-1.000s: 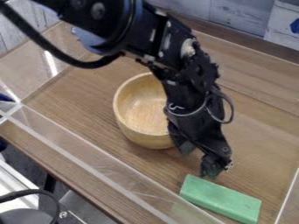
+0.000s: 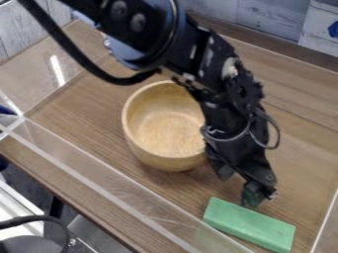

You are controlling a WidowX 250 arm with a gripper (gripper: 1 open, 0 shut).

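My gripper (image 2: 246,188) is low over the table in the camera view, just right of a wooden bowl (image 2: 150,119) and above the upper edge of a flat green block (image 2: 248,226). It stands open. Its fingertips are dark and partly overlap one another, so whether they touch the table or the block is hard to tell. The bowl looks empty where visible.
The wooden table (image 2: 93,158) has free room at right and upper left. A clear strip or panel runs along the front left edge, with white items and cables beyond it. A white wall stands at the back.
The arm has shifted slightly, with the gripper a little right of where it was about a second ago. The bowl appears slightly further left; the green block stays in place.
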